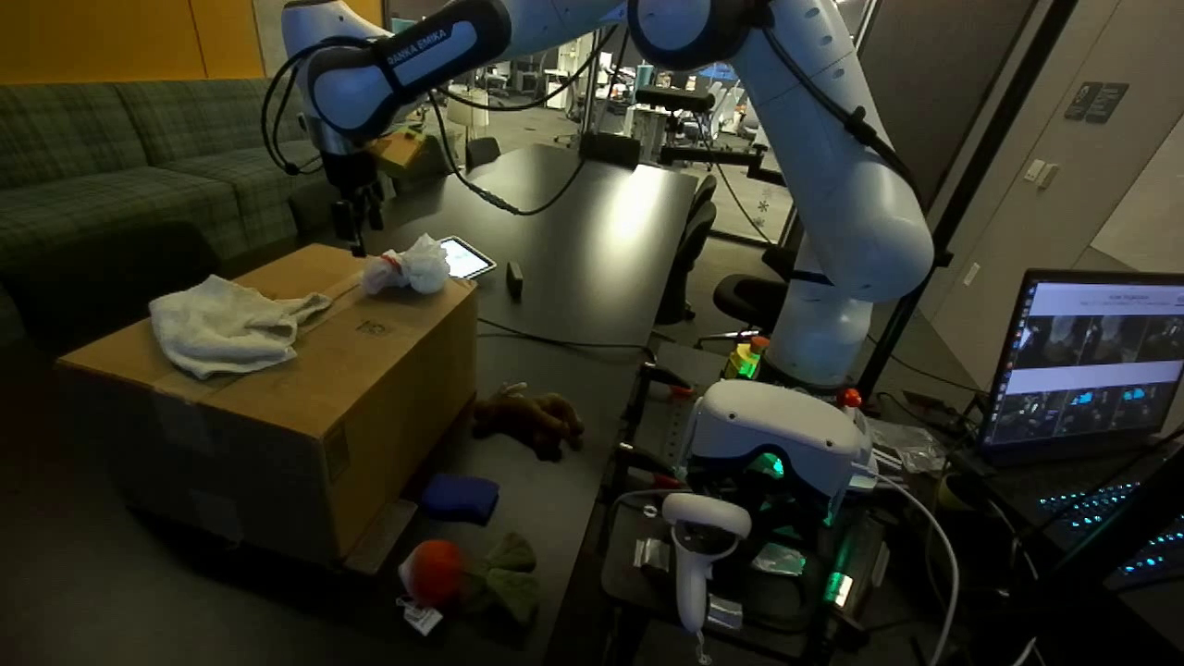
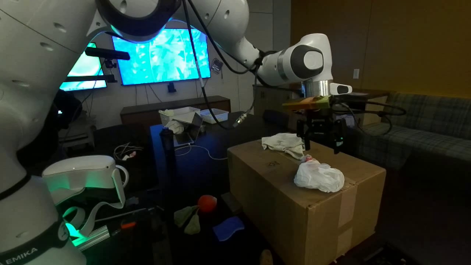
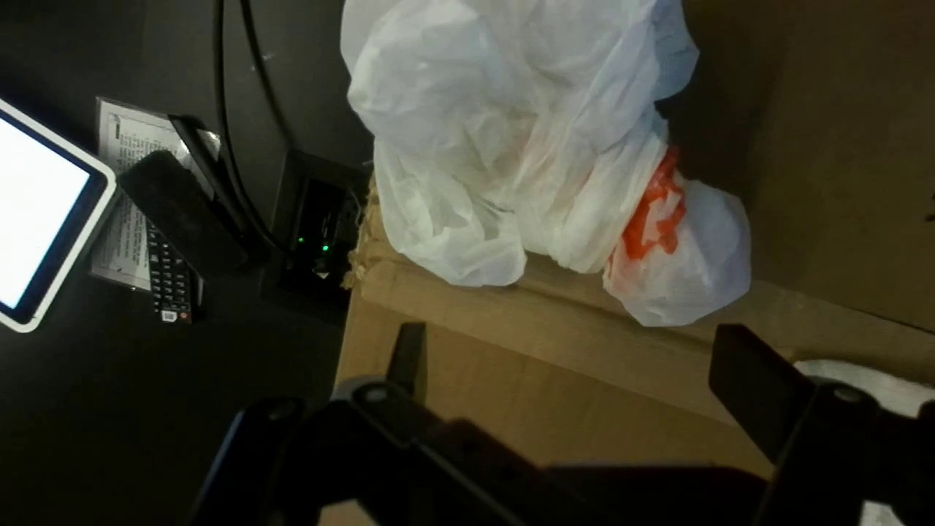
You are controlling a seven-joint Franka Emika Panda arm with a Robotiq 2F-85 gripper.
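A knotted white plastic bag (image 3: 517, 131) with a red mark near its tied end rests on top of the large cardboard box (image 1: 388, 377). Close by on the same box lies a crumpled white towel (image 1: 228, 326); only a corner of it shows in the wrist view. My gripper (image 2: 322, 143) hangs just above the box top, past the bag as exterior view 2 sees it. In the wrist view its dark fingers (image 3: 758, 386) stand wide apart, with bare cardboard and no object between them.
On the dark table beside the box lie a brown plush toy (image 1: 527, 420), a blue cloth-like item (image 1: 460, 499) and a red-and-green plush (image 1: 433, 573). A lit tablet (image 1: 463, 257) lies beyond the box, near a remote (image 3: 169, 276) and cables.
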